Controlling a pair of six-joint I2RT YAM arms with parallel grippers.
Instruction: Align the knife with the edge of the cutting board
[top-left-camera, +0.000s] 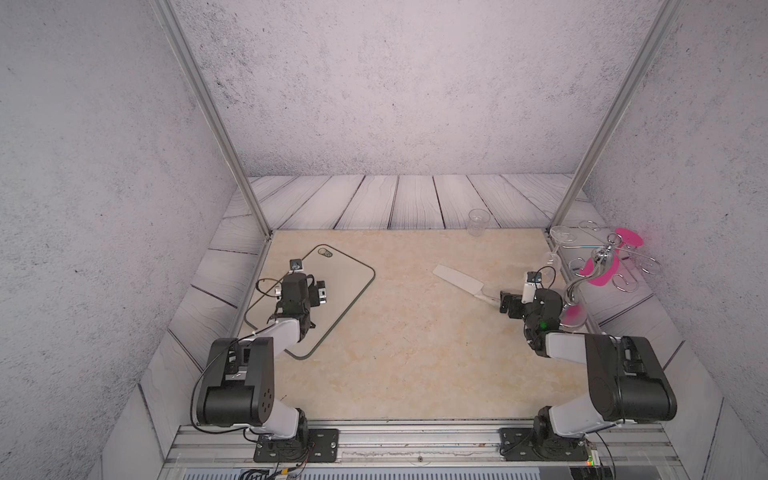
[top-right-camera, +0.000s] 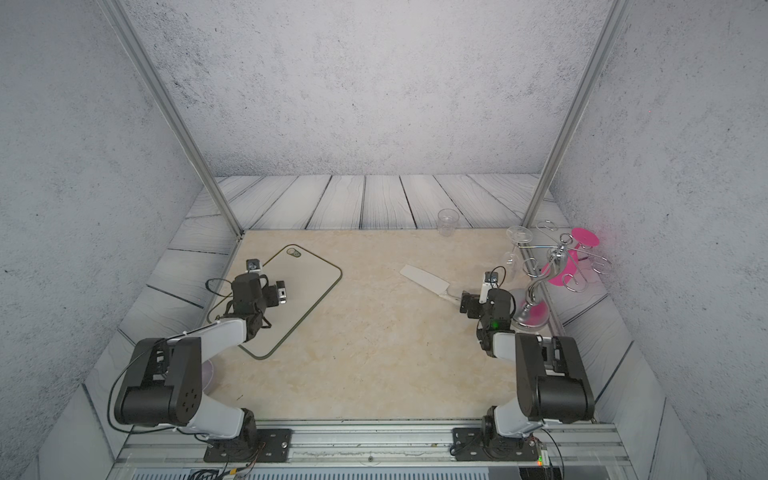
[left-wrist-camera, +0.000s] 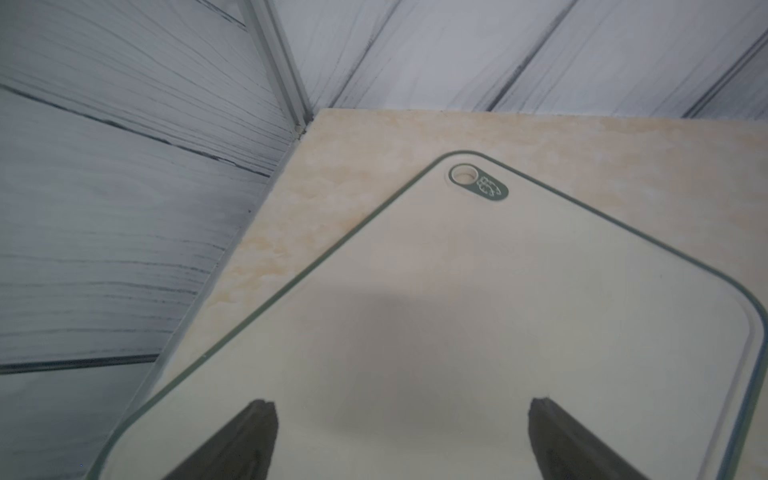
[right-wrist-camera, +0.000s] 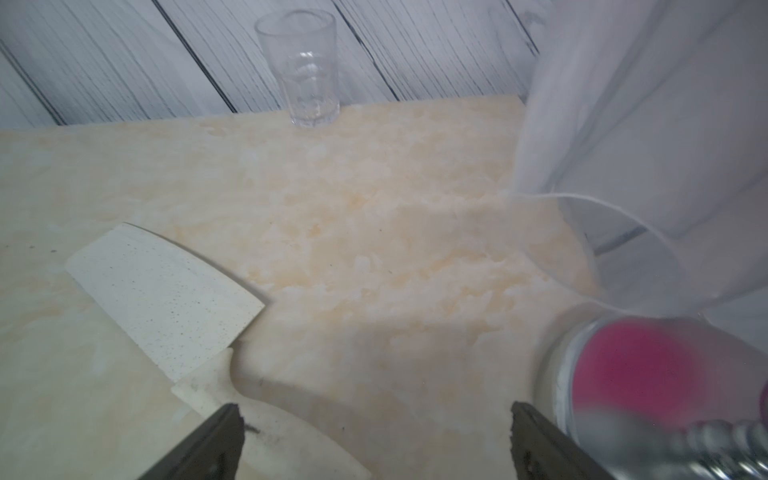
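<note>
The knife (top-left-camera: 458, 279), with a pale blade and handle, lies flat and slanted on the right half of the table, well apart from the cutting board. In the right wrist view its blade (right-wrist-camera: 164, 300) is at the left, and its handle runs down toward the left finger, the end cut off by the frame. My right gripper (top-left-camera: 505, 302) hovers by the handle, open and empty. The green-rimmed cutting board (top-left-camera: 345, 281) lies angled on the left half. Above it hangs my left gripper, its fingers wide apart with only bare board between them.
A clear glass (top-left-camera: 477, 224) stands at the back edge. Beside my right arm, a metal rack (top-left-camera: 596, 264) with pink parts and hanging glasses crowds the right edge. Bare table (top-left-camera: 400, 352) stretches between board and knife.
</note>
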